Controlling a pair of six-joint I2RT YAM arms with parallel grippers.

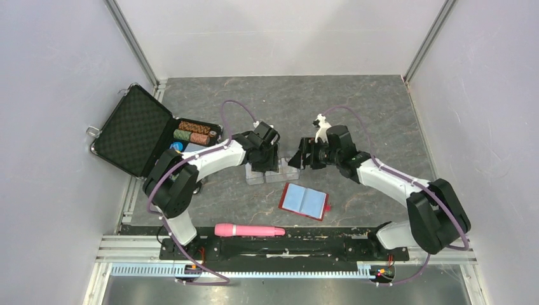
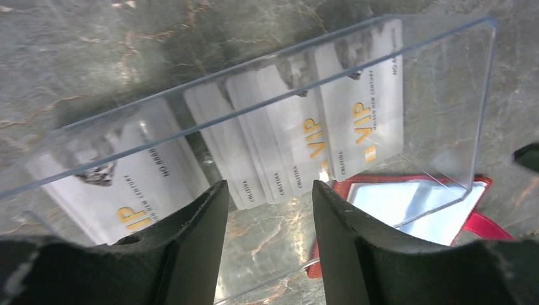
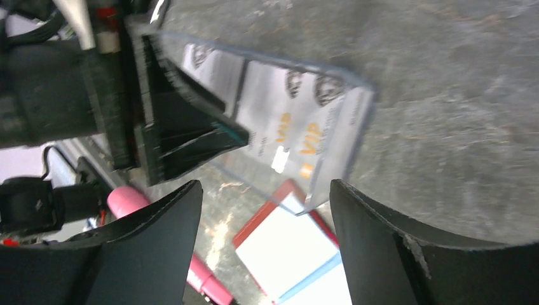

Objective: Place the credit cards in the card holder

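A clear plastic box (image 1: 283, 173) lies mid-table with several white VIP cards (image 2: 289, 127) inside. My left gripper hangs over the box, fingers apart, with cards visible beneath and nothing clearly between them. My right gripper stands open at the box's right end. The red card holder (image 1: 304, 201), with pale blue inner panels, lies open on the table in front of the box.
An open black case (image 1: 127, 127) with chip rolls sits at the left. A pink stick-like object (image 1: 249, 230) lies along the front edge. The back and right of the table are clear.
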